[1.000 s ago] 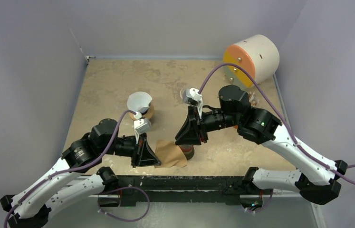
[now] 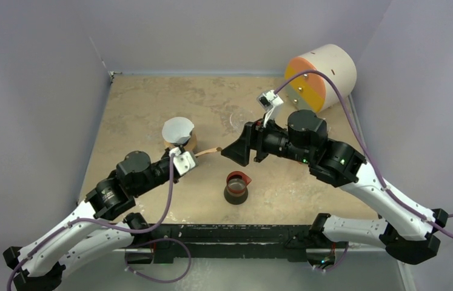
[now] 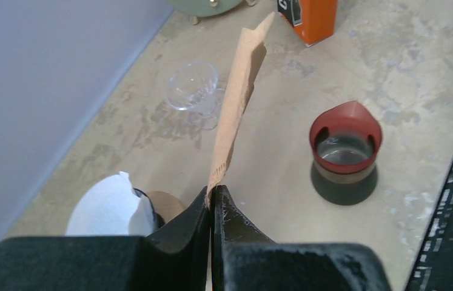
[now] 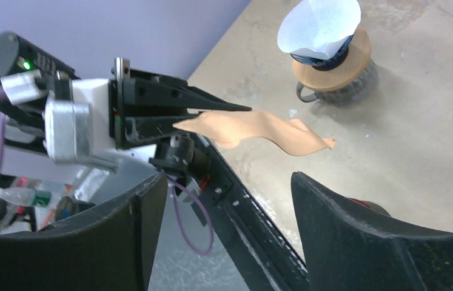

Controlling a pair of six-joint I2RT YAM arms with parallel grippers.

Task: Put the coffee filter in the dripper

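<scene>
In the left wrist view the brown paper filter (image 3: 233, 106) rises nearly edge-on from my left gripper, which is shut on its lower end. The right wrist view shows the filter (image 4: 260, 130) bent along its length, hanging in the air. My right gripper is open, its fingers (image 4: 327, 224) wide apart and nothing visible between them; the paper appears beyond its tips. A dark blue dripper lined with a white paper filter (image 4: 321, 27) sits on a carafe with a wooden collar (image 4: 342, 70); from above, the dripper (image 2: 177, 130) is just behind my left gripper.
A red-rimmed dark cup (image 3: 345, 154) stands near the table's front. Farther back are a clear glass (image 3: 196, 91) and an orange box (image 3: 318, 18). A large white drum (image 2: 333, 63) occupies the back right corner. The table's back left is clear.
The left gripper has moved back towards the dripper, carrying the filter, which has turned from broad-side to nearly edge-on in the top view. The right gripper has shifted back, away from the cup.
</scene>
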